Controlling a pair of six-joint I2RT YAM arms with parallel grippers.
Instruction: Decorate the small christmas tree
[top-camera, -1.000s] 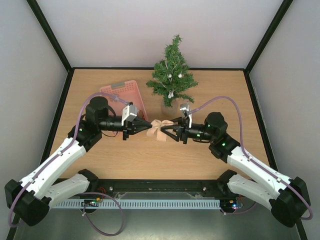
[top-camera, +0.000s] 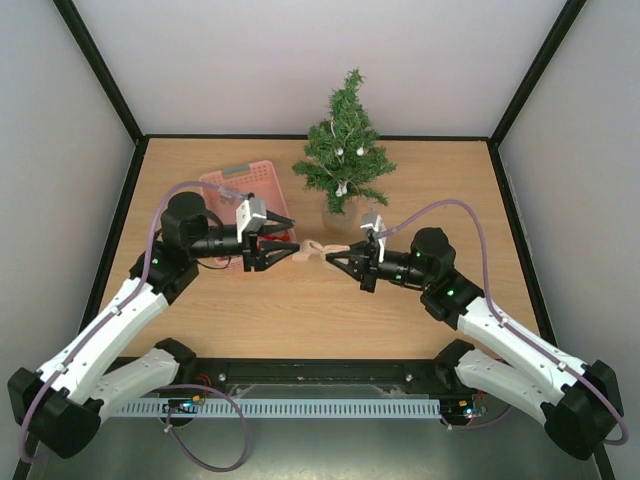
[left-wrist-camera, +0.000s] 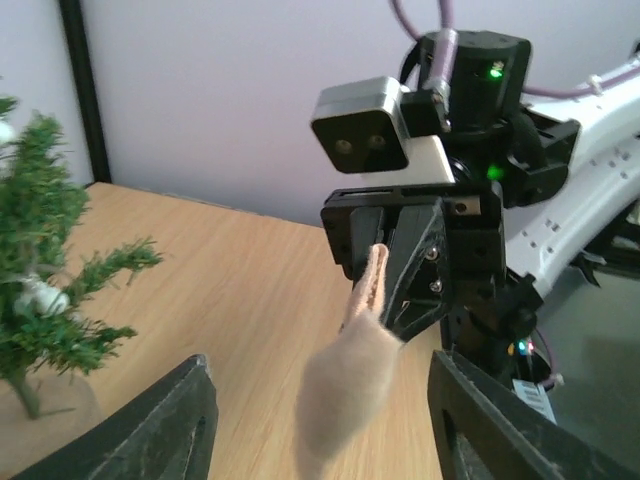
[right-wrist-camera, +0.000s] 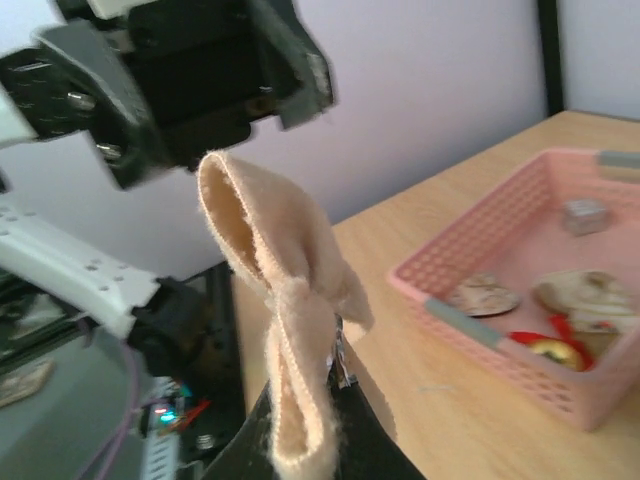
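A peach-coloured cloth bow (top-camera: 312, 250) hangs in the air between my two arms, above the table. My right gripper (top-camera: 332, 257) is shut on it; in the right wrist view the bow (right-wrist-camera: 300, 300) stands up from the closed fingertips, one loop pointing toward the other arm. Facing it, my left gripper (top-camera: 292, 236) is open with nothing between its fingers, and in the left wrist view the bow (left-wrist-camera: 345, 385) shows in front of the gap. The small green tree (top-camera: 345, 150) stands at the back of the table, bearing a few white ornaments (left-wrist-camera: 42, 295).
Behind my left arm sits a pink basket (top-camera: 262, 180) on the table; the right wrist view shows several decorations in it, among them a red and gold one (right-wrist-camera: 556, 348). The tree's clear base (top-camera: 344, 216) lies just behind the bow. The front of the table (top-camera: 300, 325) is bare.
My left gripper was closed at the bow's left side a second ago and is now open, apart from it. The right gripper has shifted slightly, still with the bow.
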